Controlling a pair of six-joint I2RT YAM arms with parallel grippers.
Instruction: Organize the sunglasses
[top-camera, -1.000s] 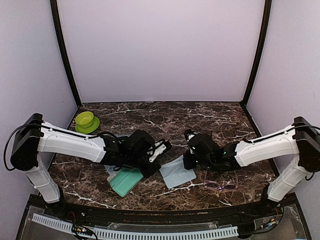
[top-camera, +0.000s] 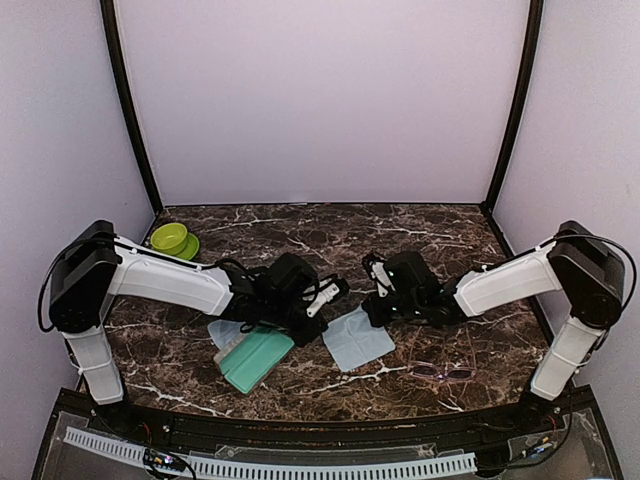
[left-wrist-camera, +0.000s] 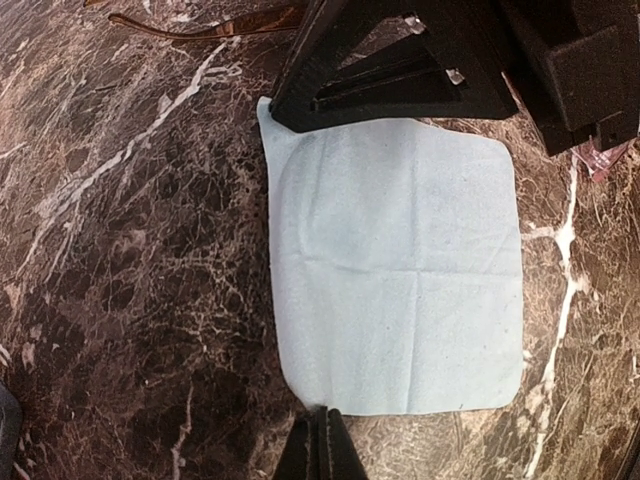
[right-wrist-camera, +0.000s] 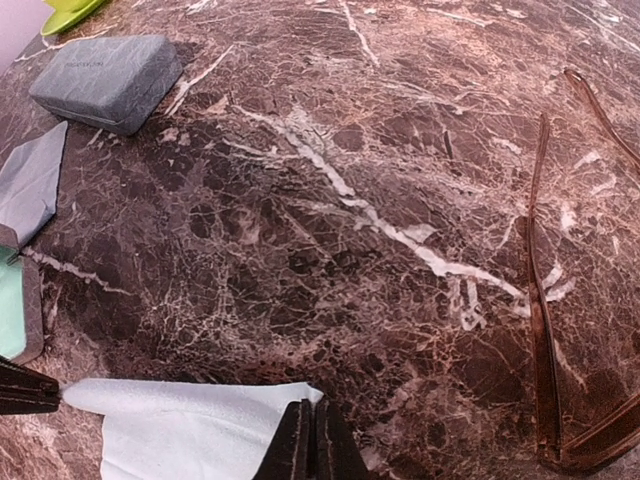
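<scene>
A pale blue cleaning cloth (top-camera: 357, 343) (left-wrist-camera: 395, 270) lies on the marble table between the arms. My left gripper is shut at one corner of it. My right gripper is at another corner, its fingertips close together; whether they pinch fabric is unclear. Sunglasses with brown frames (top-camera: 440, 372) (right-wrist-camera: 540, 330) lie to the right of the cloth. An open teal case (top-camera: 255, 360) (right-wrist-camera: 8, 305) sits to the left, partly under my left arm.
A grey closed case (right-wrist-camera: 105, 80) lies behind, near another grey cloth (right-wrist-camera: 25, 175). A green bowl and plate (top-camera: 170, 240) stand at the back left. The table's back middle is clear.
Both arms have shifted slightly toward the back of the table over the last second, with the cloth's upper edge moving a little with them.
</scene>
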